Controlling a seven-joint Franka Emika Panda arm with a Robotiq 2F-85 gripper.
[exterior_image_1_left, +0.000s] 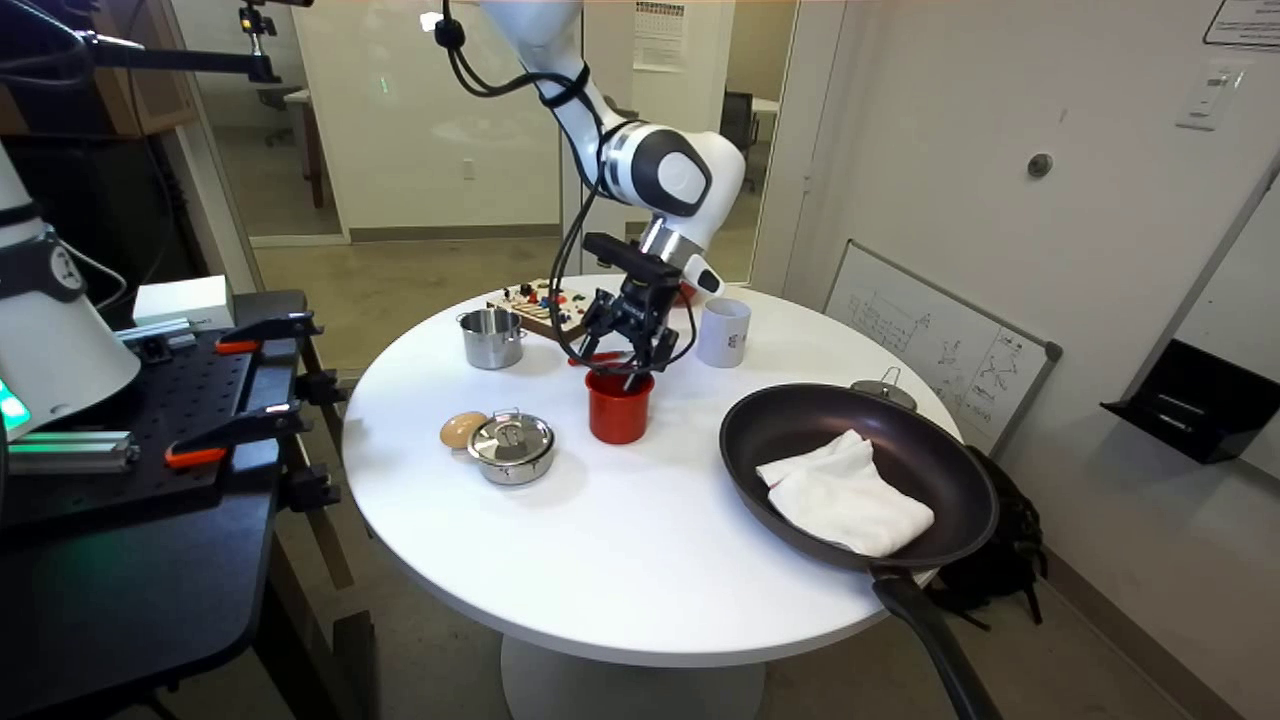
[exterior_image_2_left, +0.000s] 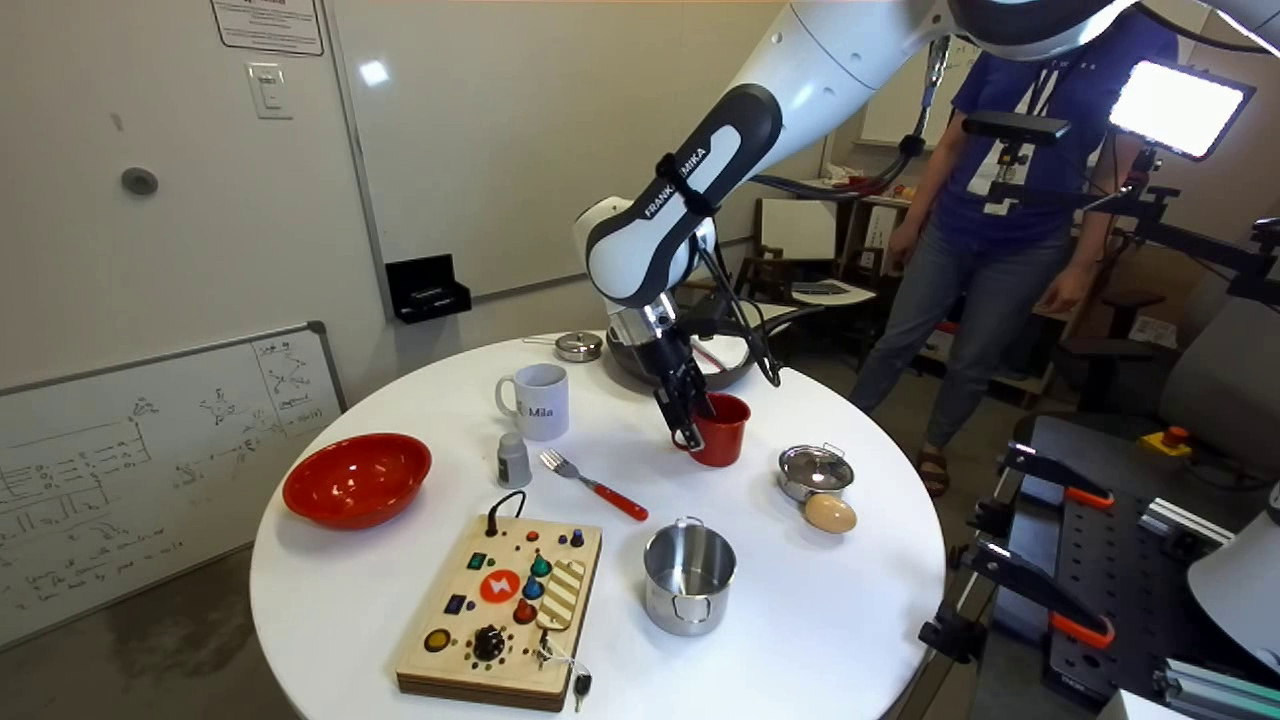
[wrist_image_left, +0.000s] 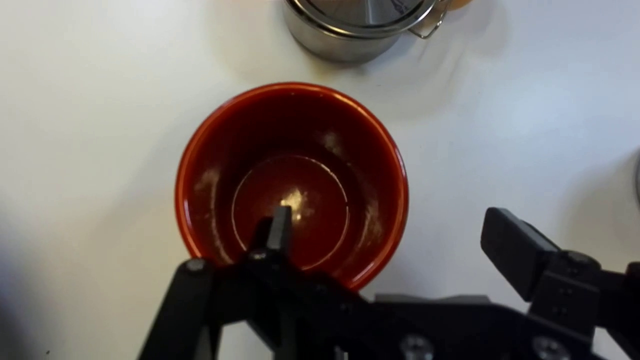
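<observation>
A red cup (exterior_image_1_left: 618, 410) stands upright on the white round table. In the wrist view the cup (wrist_image_left: 294, 129) appears from above, empty, its near rim partly covered by the dark gripper. My gripper is open, with its fingers wide apart. One fingertip (wrist_image_left: 279, 228) reaches over the cup's opening, and in exterior view 1 it looks to dip inside. The other finger (wrist_image_left: 516, 252) is outside the cup, to the right, so part of the rim lies between them. Whether either finger touches the wall I cannot tell.
Close to the cup are a lidded steel pot (exterior_image_1_left: 512, 445) and a wooden egg (exterior_image_2_left: 830, 514). Around them stand an open steel pot (exterior_image_2_left: 690, 576), fork (exterior_image_2_left: 606, 490), grey shaker (exterior_image_2_left: 513, 460), white mug (exterior_image_2_left: 540, 402), red bowl (exterior_image_2_left: 357, 480), switch board (exterior_image_2_left: 498, 612) and frying pan (exterior_image_1_left: 768, 516). The table's front is clear.
</observation>
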